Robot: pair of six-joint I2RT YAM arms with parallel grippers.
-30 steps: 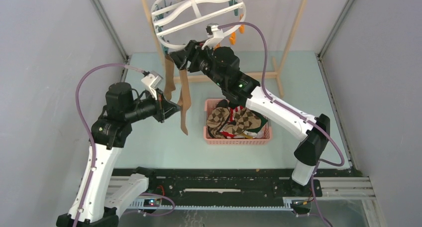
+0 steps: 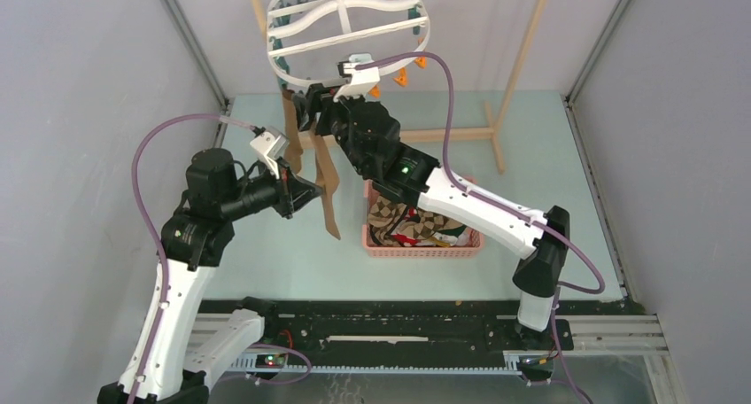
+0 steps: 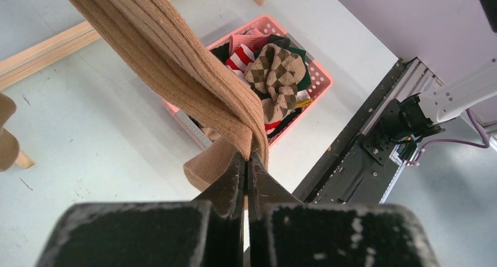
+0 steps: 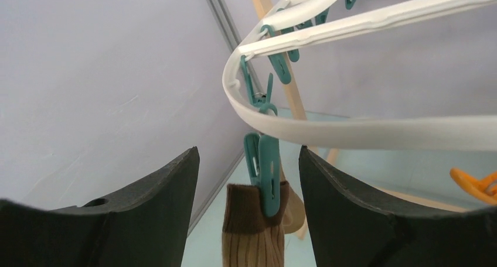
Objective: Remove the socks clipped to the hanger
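Brown socks [image 2: 324,169] hang from the white hanger [image 2: 345,27]. In the left wrist view my left gripper is shut on the lower part of the brown sock [image 3: 193,79]. My right gripper is open just below the hanger's rim [image 4: 375,133], its fingers either side of a teal clip [image 4: 269,176] that holds the dark cuff [image 4: 246,211] of a brown sock. Another sock hangs behind it.
A pink basket [image 2: 423,252] full of mixed socks stands on the table beneath. A wooden stand [image 2: 522,41] rises behind. Orange and teal clips ring the hanger.
My right gripper and arm have shifted left toward the clipped sock at the hanger's front-left. My left gripper has stayed about where it was.
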